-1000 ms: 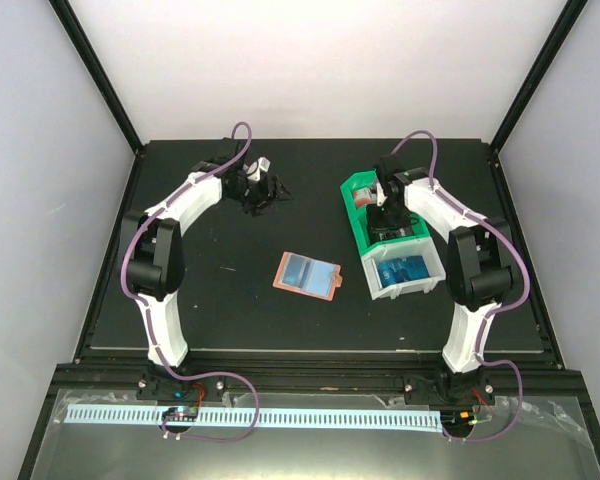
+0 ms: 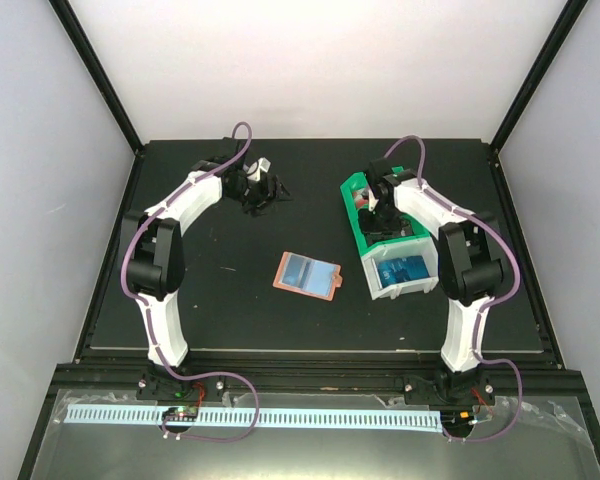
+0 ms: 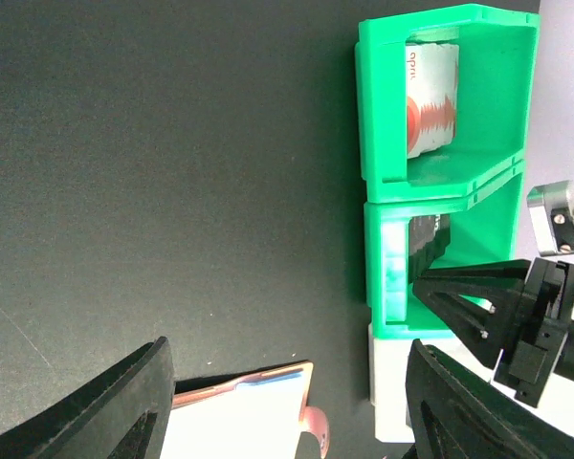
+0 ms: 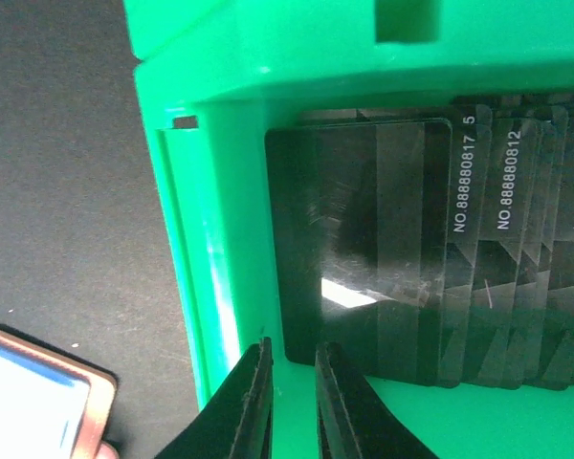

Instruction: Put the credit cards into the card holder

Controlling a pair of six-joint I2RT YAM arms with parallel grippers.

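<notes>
Several dark, see-through credit cards (image 4: pixel 354 229) lie overlapping in a green bin, numbers printed near their edges. My right gripper reaches into that bin at the near edge of the leftmost card. A narrow gap parts its fingertips, and I see no card gripped there. The card holder (image 2: pixel 308 276), pinkish-orange around a pale clear front, lies flat on the table in the middle. Its upper edge (image 3: pixel 253 387) shows low in the left wrist view. Up and left of the holder, my left gripper (image 2: pixel 270 195) hangs open and empty.
A second green bin (image 3: pixel 445 172) behind holds a white and red box (image 3: pixel 430 96). In front stands a white bin (image 2: pixel 375 285) with blue items (image 2: pixel 402 270). The black table (image 2: pixel 220 310) is clear left of the holder.
My right arm has shifted slightly left and forward over the green bin; its gripper now sits nearer the bin's left side. The left arm, the holder and the bins look unmoved.
</notes>
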